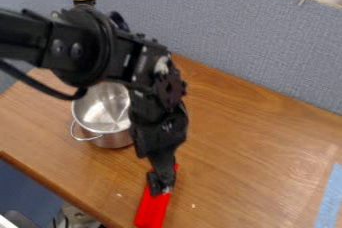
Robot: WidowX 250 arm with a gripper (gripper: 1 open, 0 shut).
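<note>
A long red bar (151,204) lies on the wooden table near the front edge. The black arm reaches down from the upper left, and its gripper (160,180) is low over the bar's far end, open, with fingertips at or beside it; whether they touch cannot be told. A metal pot (96,112) with wire handles stands left of the gripper, partly behind the arm.
The wooden table (254,142) is clear on the right, with a blue strip (327,197) at its right edge. A grey padded wall (241,37) runs along the back.
</note>
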